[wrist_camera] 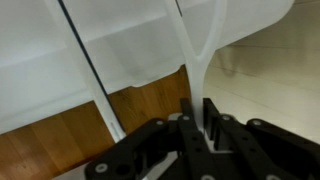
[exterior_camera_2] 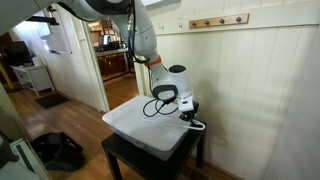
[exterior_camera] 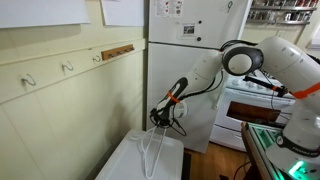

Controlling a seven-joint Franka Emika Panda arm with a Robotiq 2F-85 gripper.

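A white hanger-like loop (exterior_camera: 151,158) lies over or just above the white bin lid (exterior_camera: 123,160); whether it touches the lid, I cannot tell. My gripper (exterior_camera: 156,121) is over the lid's far end, near the wall. In the wrist view, two white bars of the hanger (wrist_camera: 198,65) run together into one narrow end. That end goes down between the dark fingers of my gripper, which is shut on it. In exterior view 2, my gripper (exterior_camera_2: 187,113) is at the lid's wall-side edge, and a white end (exterior_camera_2: 198,125) sticks out beside it.
A wooden rack (exterior_camera: 117,52) and several metal hooks (exterior_camera: 67,66) are fixed to the wall. The bin (exterior_camera_2: 150,130) rests on a dark low table (exterior_camera_2: 135,157). A white fridge (exterior_camera: 180,75) stands behind the arm. A black bag (exterior_camera_2: 58,152) lies on the floor.
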